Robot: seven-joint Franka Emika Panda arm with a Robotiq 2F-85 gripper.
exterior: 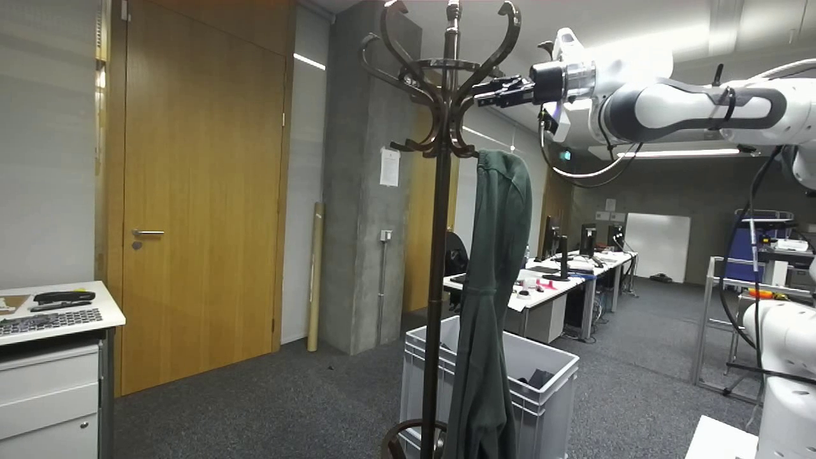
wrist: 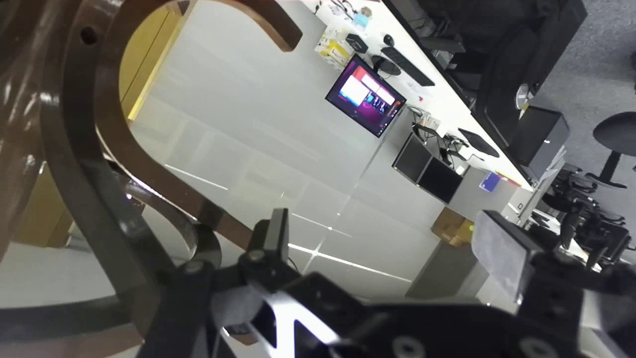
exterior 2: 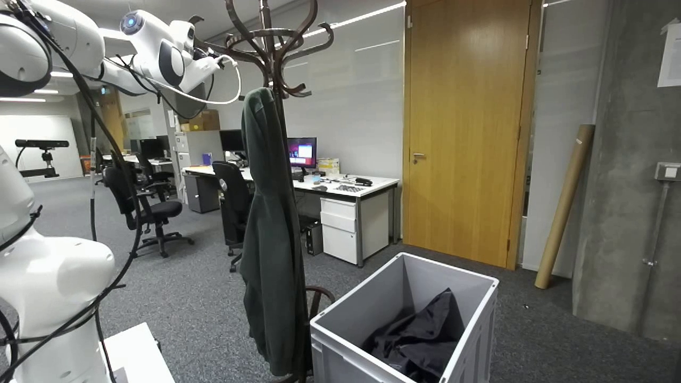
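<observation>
A dark wooden coat rack (exterior: 437, 252) stands upright, its curved hooks spreading at the top. From one of its lower hooks hangs a dark green garment (exterior: 489, 283), also plain in the second exterior view as a long green drape (exterior 2: 265, 223). Up at hook height, well above the garment's top, is my gripper (exterior: 480, 97), close by the rack's curved arms. In the wrist view the gripper is open, its fingers wide apart with only background between them. A brown hook (wrist: 161, 179) passes near the left finger; whether they touch I cannot tell.
A grey crate (exterior 2: 357, 293) with dark cloth (exterior 2: 421, 338) inside stands on the floor beside the rack. Desks with monitors line the room behind. Curved hooks crowd the space around the gripper; the carpet before the door (exterior: 203, 199) is clear.
</observation>
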